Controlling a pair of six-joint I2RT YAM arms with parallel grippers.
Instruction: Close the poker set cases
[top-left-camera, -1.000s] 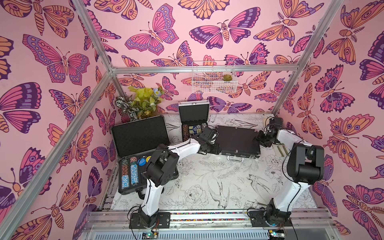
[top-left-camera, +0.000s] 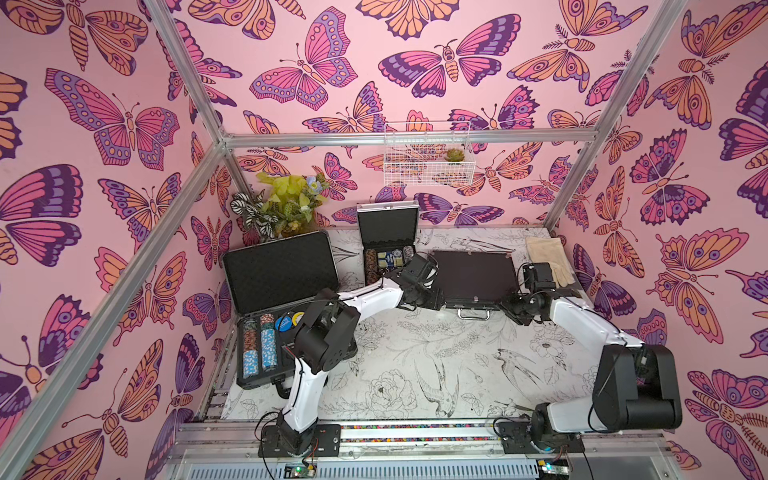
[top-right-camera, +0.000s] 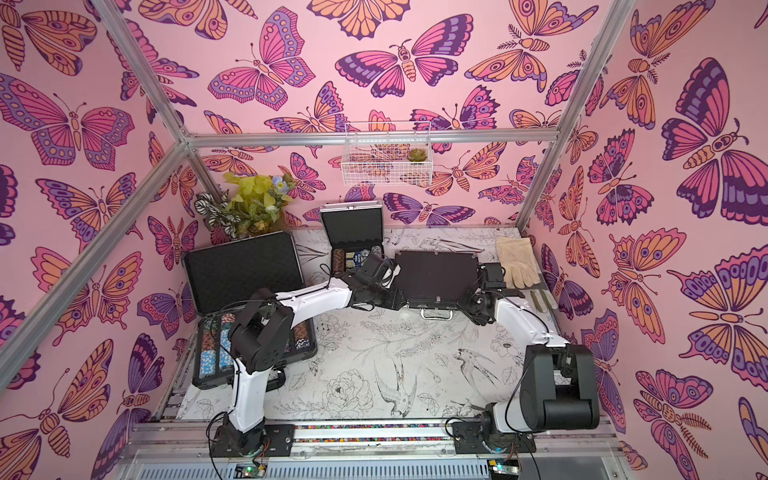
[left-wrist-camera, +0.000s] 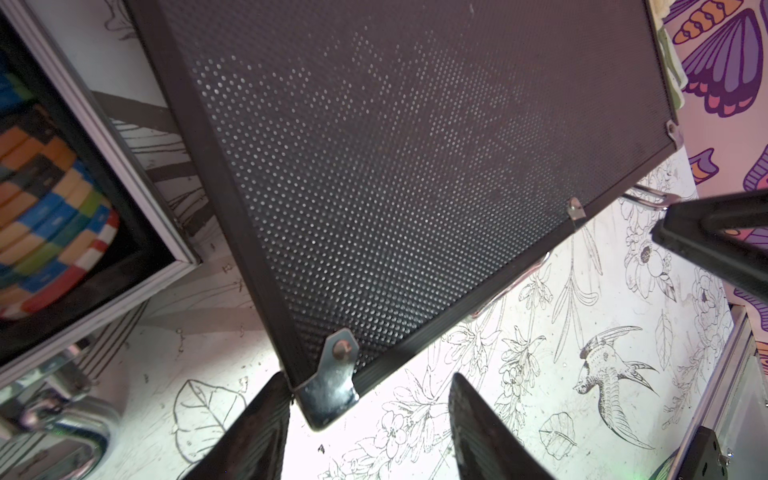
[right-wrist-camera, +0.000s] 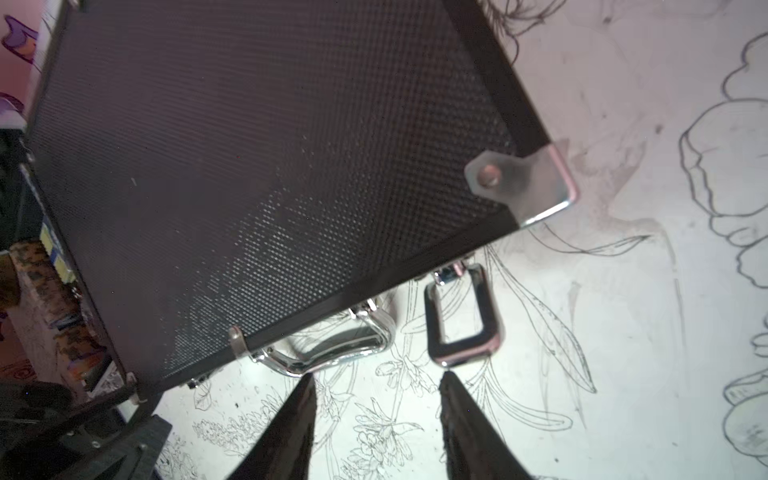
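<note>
A black case (top-left-camera: 473, 276) lies with its lid down at the middle right, metal handle (right-wrist-camera: 328, 352) and latch (right-wrist-camera: 464, 336) along its front. My left gripper is open at its left front corner, the metal corner piece seen between the fingers. My right gripper is open just in front of the latches near the right front corner, empty. A large case (top-left-camera: 276, 272) stands open at the left, showing chips. A smaller case (top-right-camera: 352, 224) stands open at the back middle, partly hidden by my left arm.
Gloves (top-right-camera: 518, 256) lie at the back right, a plant (top-left-camera: 288, 200) at the back left. A wire basket (top-right-camera: 384, 168) hangs on the back wall. The table front between the arms (top-left-camera: 448, 372) is clear.
My right arm has moved forward and to the left from beside the case's right back to its front right corner. My left arm looks unchanged.
</note>
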